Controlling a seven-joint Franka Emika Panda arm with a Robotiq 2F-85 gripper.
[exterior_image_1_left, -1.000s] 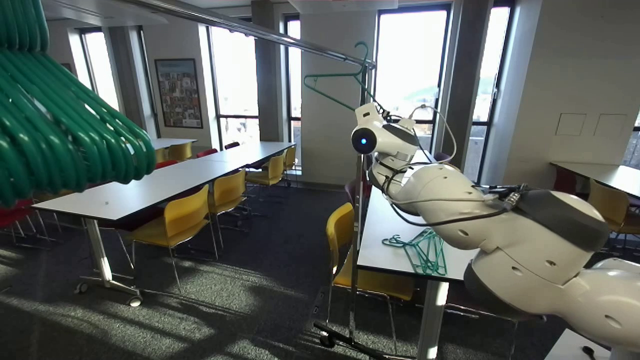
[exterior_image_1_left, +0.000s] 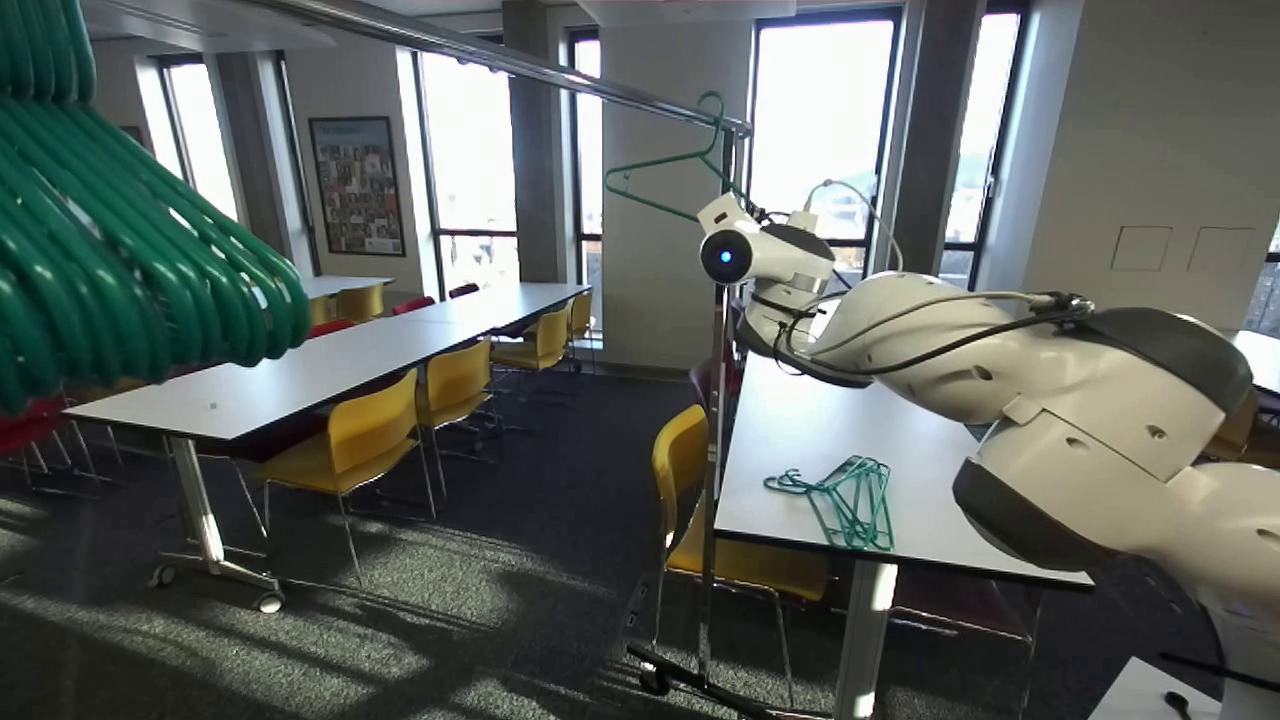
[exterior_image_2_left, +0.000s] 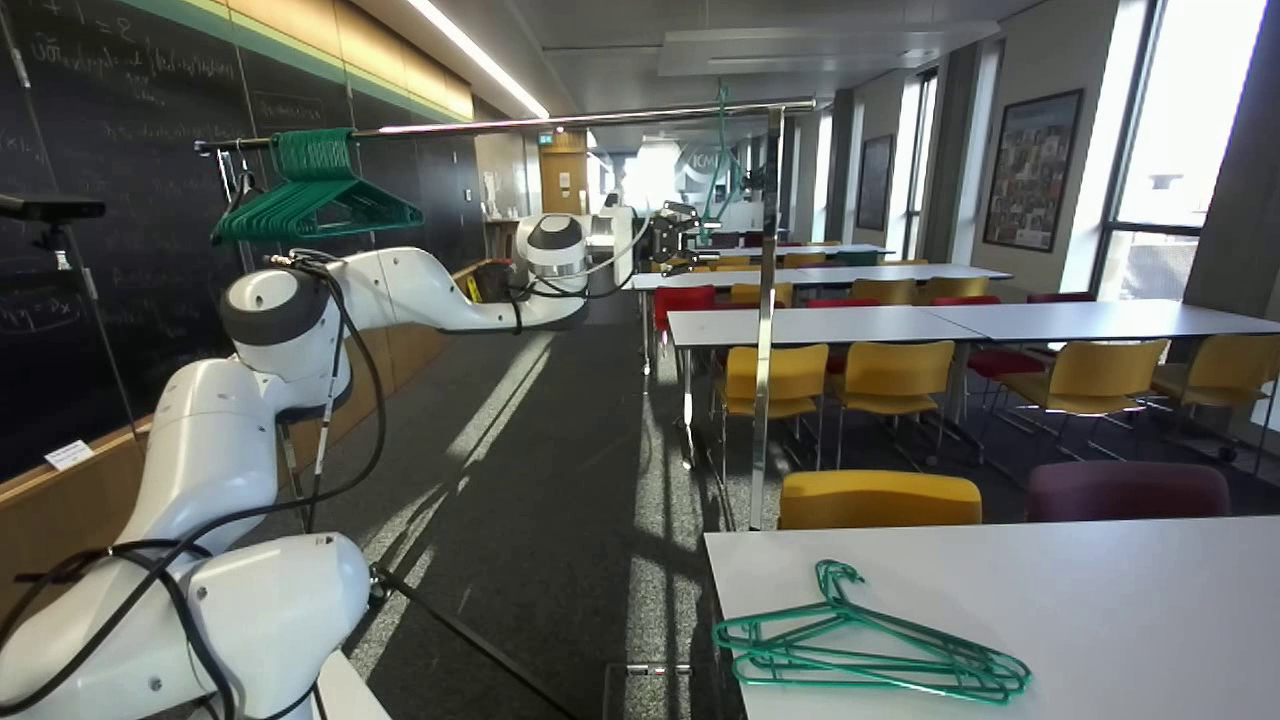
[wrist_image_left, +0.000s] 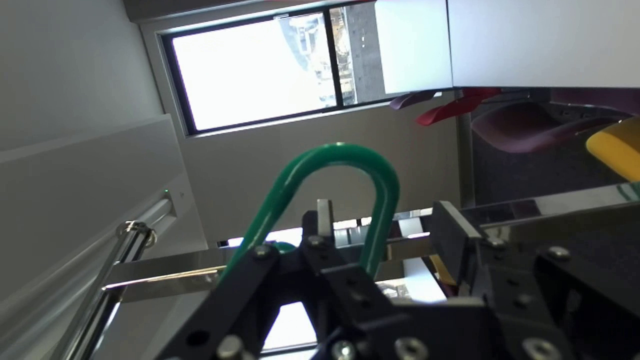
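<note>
One green hanger (exterior_image_1_left: 657, 161) is at the end of the metal rail (exterior_image_1_left: 564, 82), its hook at the height of the bar. In exterior view 2 the same hanger (exterior_image_2_left: 721, 156) appears edge-on just above my gripper (exterior_image_2_left: 708, 240). Close up in the wrist view, the hanger's rounded corner (wrist_image_left: 339, 155) fills the middle. One of its legs passes between the parted fingers of my gripper, with a gap visible around it. The gripper is open. In exterior view 1 the fingers are hidden behind the arm's end.
A bunch of green hangers (exterior_image_2_left: 314, 198) hangs at the rail's other end. More hangers (exterior_image_1_left: 858, 502) lie on the white table (exterior_image_1_left: 780, 414) beside the rack's upright (exterior_image_2_left: 765, 324). Yellow chairs (exterior_image_1_left: 680, 450) stand close by.
The hanger has come down and slightly left; its hook stood higher above the rail before. The arm's wrist has risen a little, while its elbow has shifted up and right.
</note>
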